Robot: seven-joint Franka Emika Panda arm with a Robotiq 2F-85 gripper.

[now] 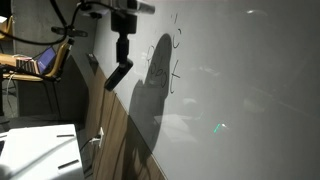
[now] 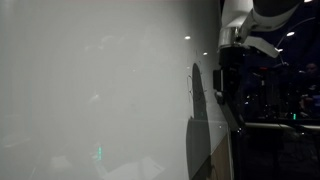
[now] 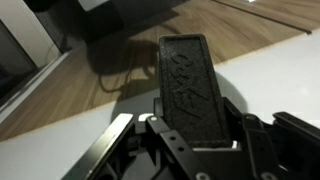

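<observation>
A black block like a board eraser (image 3: 192, 85), with faint marks on its face, is gripped by my gripper in the wrist view. In exterior view 1 the same eraser (image 1: 119, 75) hangs tilted below the arm, in front of the whiteboard (image 1: 240, 80); its distance from the board is hard to judge. Dark handwriting (image 1: 172, 78) is on the board just right of it, partly under the arm's shadow. Exterior view 2 shows the dark gripper end (image 2: 222, 80) by the board's right side.
Wood panelling (image 1: 115, 125) runs along the board's lower edge. A white table (image 1: 40, 150) with dark slim items is at lower left. Behind it stand a chair (image 1: 52, 72) and a laptop (image 1: 42, 62). A small green mark (image 1: 217, 128) shows on the board.
</observation>
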